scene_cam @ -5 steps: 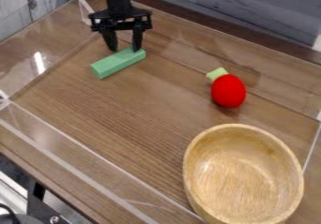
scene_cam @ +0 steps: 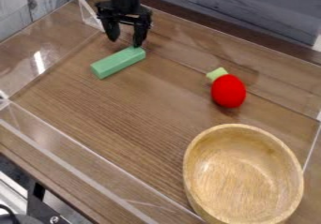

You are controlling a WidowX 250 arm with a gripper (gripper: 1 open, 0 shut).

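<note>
My black gripper (scene_cam: 126,30) hangs at the upper left, open, its fingers apart above the back end of a green bar (scene_cam: 118,62). The bar lies diagonally on the wooden table (scene_cam: 138,125); nothing shows held between the fingers.
A red rounded object (scene_cam: 228,91) sits at the right with a small pale green piece (scene_cam: 215,74) just behind it. A large tan bowl (scene_cam: 242,171) occupies the lower right. The middle and front left of the table are clear, with grey walls along the back.
The gripper has moved slightly away from the green bar, and its fingers are still spread. The bar and other objects look unmoved.
</note>
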